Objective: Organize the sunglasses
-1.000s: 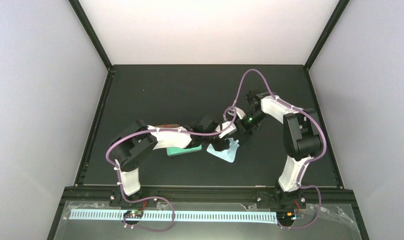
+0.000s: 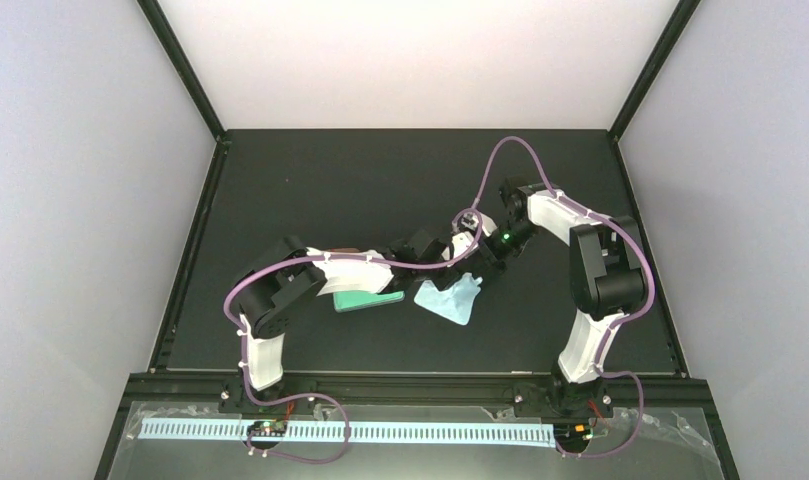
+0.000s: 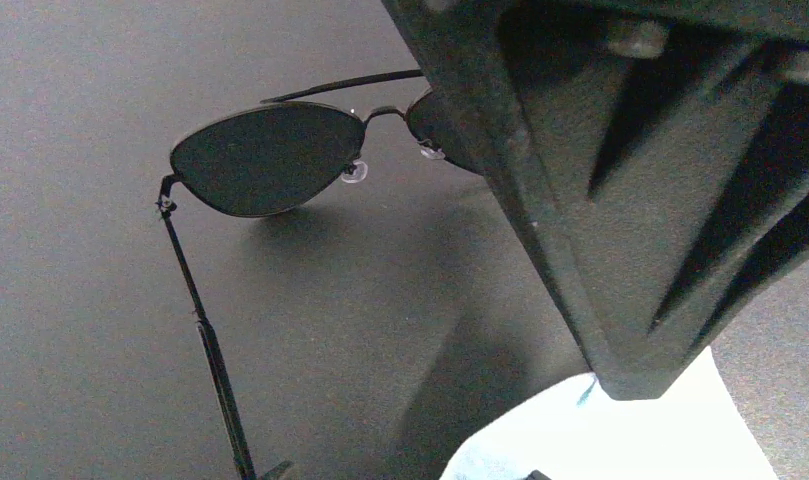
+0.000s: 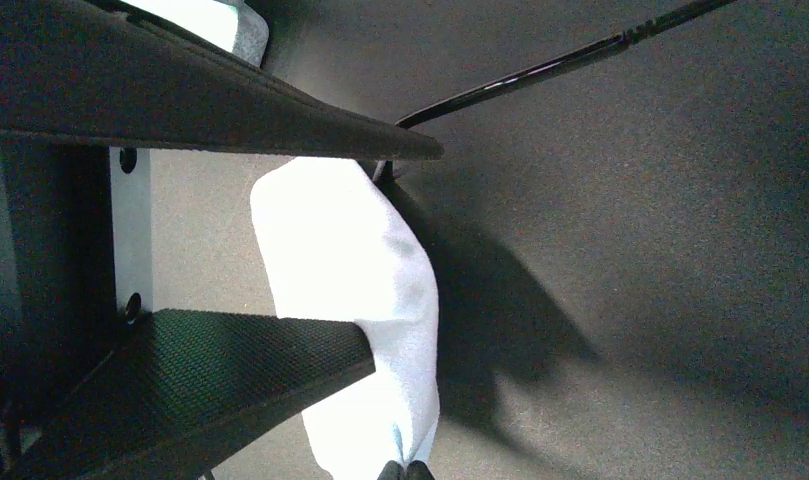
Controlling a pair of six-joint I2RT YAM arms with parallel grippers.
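Black wire-framed sunglasses (image 3: 265, 160) lie on the dark table in the left wrist view, one temple stretched toward the bottom edge, partly hidden by a large black gripper part at right. A pale blue cloth (image 2: 446, 298) lies at centre, below where both grippers meet. In the right wrist view my left gripper has its open fingers reaching in over a white-looking cloth (image 4: 340, 240), with a black temple (image 4: 540, 74) beside it; my right gripper is shut, its tips at the cloth by the bottom edge. My left gripper (image 2: 458, 258) is crowded against the right one; its fingers are open.
A green case (image 2: 368, 301) sits left of the cloth, with a brown object partly hidden behind it under the left arm. The back and front right of the dark table are clear.
Over the last second both arms have shifted slightly rightward in the top view, the left more so.
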